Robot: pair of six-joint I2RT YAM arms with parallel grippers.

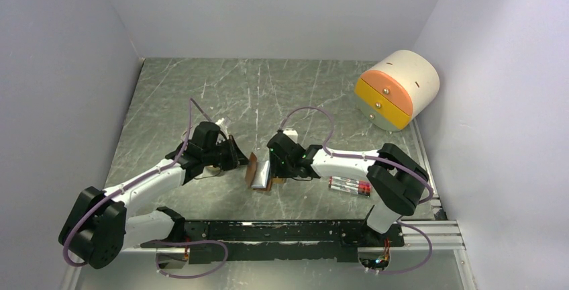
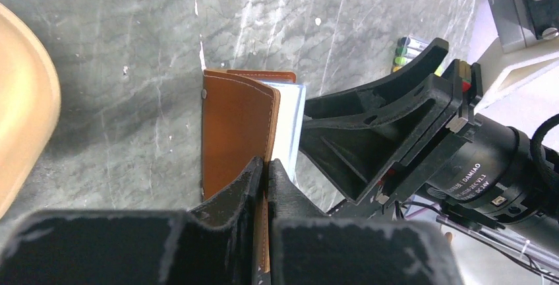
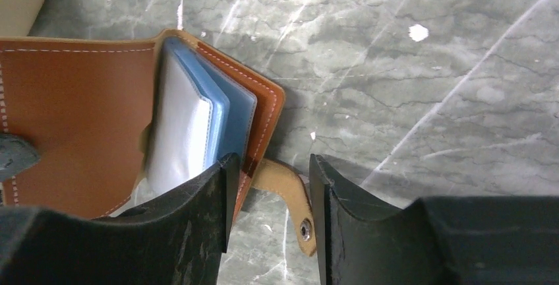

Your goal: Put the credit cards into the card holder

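The brown leather card holder [image 1: 252, 171] stands part open in the middle front of the table. My left gripper is shut on the edge of its cover flap, holding the flap upright. Inside, the clear bluish card sleeves [image 3: 188, 110] lean over the back cover, showing a whitish face. My right gripper is open at the holder's right edge, one finger overlapping that edge in its wrist view. Between its fingers shows the tan snap strap [image 3: 293, 199], apparently not gripped. I cannot make out any separate credit card.
A pale round dish-like object [image 2: 23, 100] lies to the left, partly under my left gripper from above. Several markers [image 1: 349, 186] lie at the front right, and a drawer box [image 1: 396, 92] stands at the back right. The table's back is clear except for the drawer box at the right.
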